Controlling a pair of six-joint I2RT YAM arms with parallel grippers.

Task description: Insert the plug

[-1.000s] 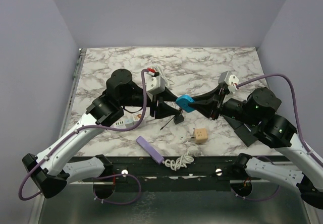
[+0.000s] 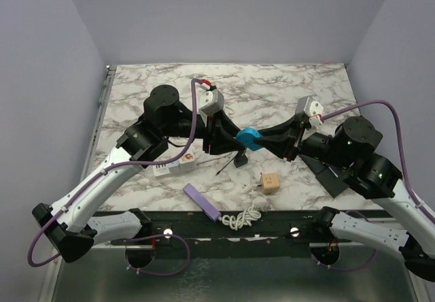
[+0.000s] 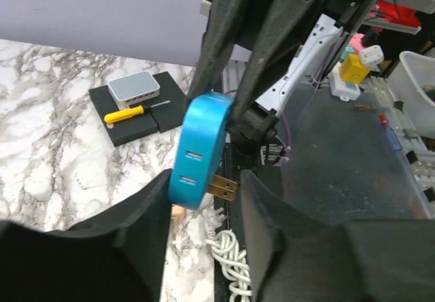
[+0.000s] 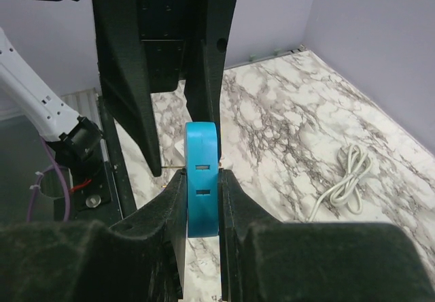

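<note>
A blue plug (image 2: 249,138) with brass prongs (image 3: 222,188) is held in the air above the middle of the table. Its edge, with two small slots, faces the wrist cameras. My right gripper is shut on its blue body. From the opposite side comes my left gripper (image 2: 234,140); its fingers (image 3: 136,227) stand apart on either side of the plug's lower end. I cannot tell whether they touch it. In the right wrist view a prong sticks out toward one left finger (image 4: 153,139). The power strip (image 2: 175,166) lies below, partly behind the left arm.
A beige plug block (image 2: 270,182), a purple bar (image 2: 202,201) and a coiled white cord (image 2: 240,218) lie near the front edge. Toward the right are black pads (image 3: 166,105) with a grey box (image 3: 134,88) and a yellow screwdriver (image 3: 124,114). The table's back is largely clear.
My left wrist has shifted toward the back of the table and tilted, its fingers now closer to the blue plug. The right arm and the plug hold nearly the same place.
</note>
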